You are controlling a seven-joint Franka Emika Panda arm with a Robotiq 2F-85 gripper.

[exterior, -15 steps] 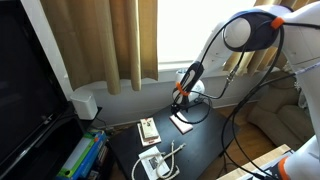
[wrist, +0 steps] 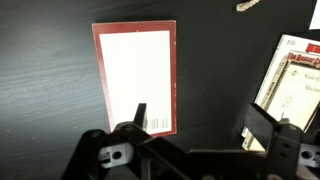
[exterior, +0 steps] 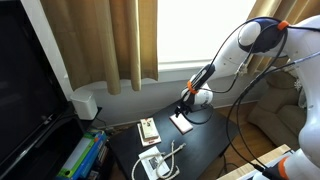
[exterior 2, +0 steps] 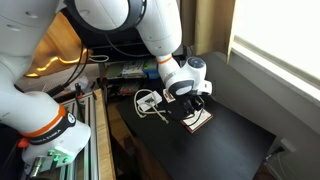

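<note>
A white rectangular card or pad with a red-brown border (wrist: 137, 75) lies flat on the dark table, left of centre in the wrist view. From the side it shows as a small pale rectangle (exterior: 181, 123) on the table. My gripper is open above the table, its fingers wide apart with bare dark surface visible between them. The left finger overlaps the card's lower left part in the wrist view. A book with a printed cover (wrist: 287, 85) lies to the right, partly behind the other finger. In exterior view 2 the gripper (exterior 2: 193, 101) hangs close above the card.
A white cable (exterior: 169, 161) and a white box-like item (exterior: 153, 166) lie near the book on the table. Shelves with colourful items (exterior: 85, 155) stand left of the table. Bare tabletop (exterior 2: 235, 145) extends to one side of the card.
The arm has shifted slightly to the right in exterior view 1, and its upper links have swung a little. The card, book and cable have stayed in place.
</note>
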